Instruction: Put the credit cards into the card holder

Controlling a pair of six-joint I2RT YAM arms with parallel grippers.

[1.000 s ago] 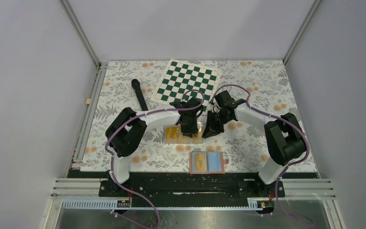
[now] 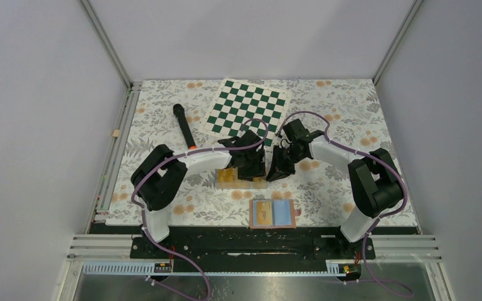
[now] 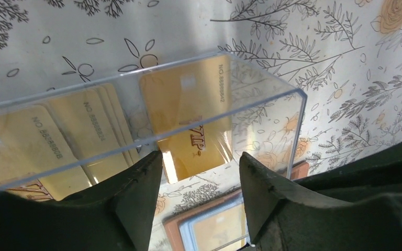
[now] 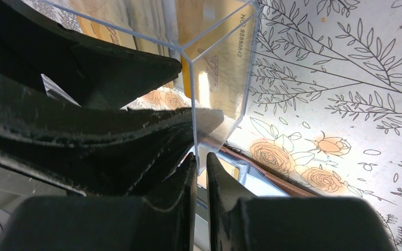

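Note:
A clear box (image 3: 225, 112) holds several gold cards standing in it. One gold card (image 3: 192, 97) stands apart on the right; other gold cards (image 3: 18, 141) lean together at the left. My left gripper is open, its fingertips on either side of the lone card's lower part, nothing gripped. My right gripper has its fingers close together at the box's corner edge; whether they clamp the clear wall cannot be told. The brown card holder (image 2: 251, 214) lies open at the front, a gold card (image 2: 263, 213) on its left side and the blue right side bare.
A green-and-white checkerboard (image 2: 248, 105) lies behind the arms, and a black microphone (image 2: 184, 125) is at the left. Both grippers crowd close together at the box's right end. Table around the card holder is clear.
My left gripper has shifted slightly toward the right and front along the box, closer to the right gripper. The right arm, box and card holder look the same.

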